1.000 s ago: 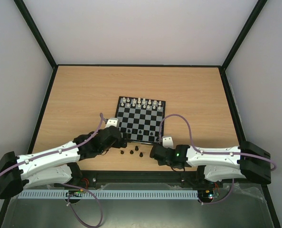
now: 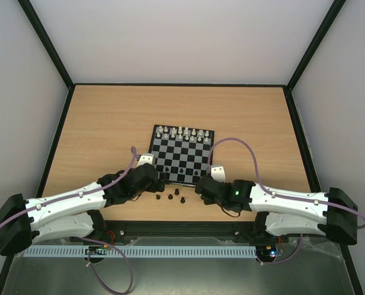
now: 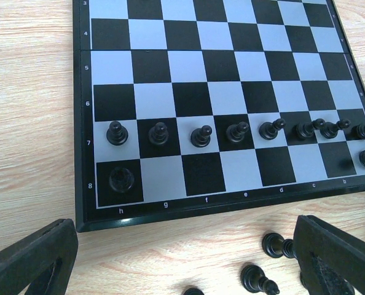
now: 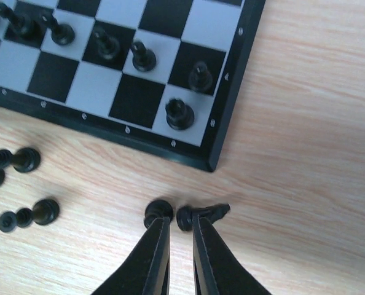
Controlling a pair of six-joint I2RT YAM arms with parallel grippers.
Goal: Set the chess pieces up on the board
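Observation:
The chessboard [image 2: 181, 153] has its white pieces [image 2: 182, 133] set along the far side. In the left wrist view, black pawns [image 3: 201, 136] line row 7 and a black piece [image 3: 121, 179] stands on h8. Another black piece [image 4: 180, 115] occupies the opposite corner in the right wrist view. My left gripper is wide open and empty, over the board's near edge. My right gripper has its fingers close together at a black piece [image 4: 210, 212] lying askew and another black piece [image 4: 158, 211]; a firm hold on either is not clear.
Several loose black pieces [image 2: 170, 196] lie on the table in front of the board, among them one lying on its side [image 4: 46, 211]. Bare wood [image 4: 305, 153] extends to the right of the board. The board's middle rows are empty.
My right arm has shifted slightly to the right and its gripper away from the table's front edge in the last second. The left arm stays practically still.

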